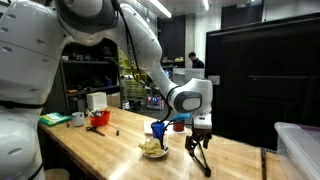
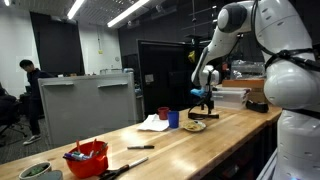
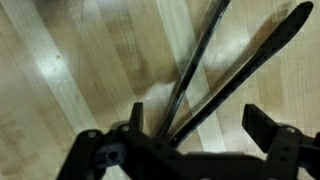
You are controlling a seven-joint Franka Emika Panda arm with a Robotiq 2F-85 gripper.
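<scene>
Dark tongs [image 3: 188, 90] lie on the wooden table in the wrist view, their two arms spreading apart toward the top. My gripper is above them with its fingers wide apart, one finger [image 3: 136, 118] to the left and the other finger [image 3: 262, 128] to the right. Nothing is gripped. The lower end of the tongs passes out of sight behind the gripper body. From the side, the same tongs [image 1: 204, 163] lie below the gripper [image 1: 197, 149] near the table's right part.
A plate with yellow items [image 1: 153, 148] sits left of the gripper, with a blue cup [image 2: 173, 119] by it. A red basket [image 2: 86, 160] holds utensils farther off. One clear bin [image 1: 298, 145] stands at the right. Bare tabletop [image 1: 105, 152] lies in front.
</scene>
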